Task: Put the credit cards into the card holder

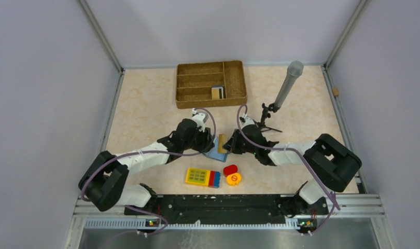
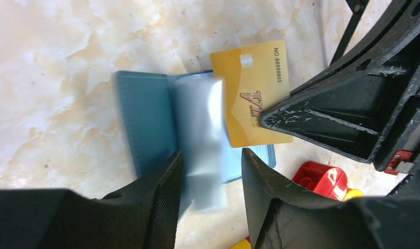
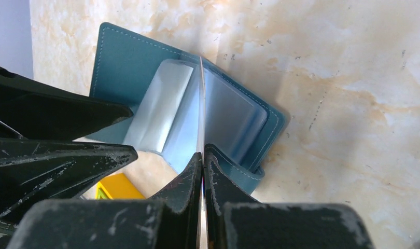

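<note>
The blue card holder lies open on the table, its clear sleeves showing, with blurred ones in the left wrist view. My right gripper is shut on a gold card [image 2: 249,67]; from the right wrist the card appears edge-on as a thin upright line. That card stands over the right part of the holder; whether its lower edge is inside a sleeve, I cannot tell. My left gripper is over the holder, its fingers apart, with cover and sleeves seen behind and between them.
Behind the arms stands a brown divided box [image 1: 200,104] with several cards [image 1: 217,93] in it. A yellow toy calculator [image 1: 197,176], a red toy [image 1: 230,170] and a yellow round toy [image 1: 233,179] lie in front. A microphone on a stand [image 1: 285,88] rises at right.
</note>
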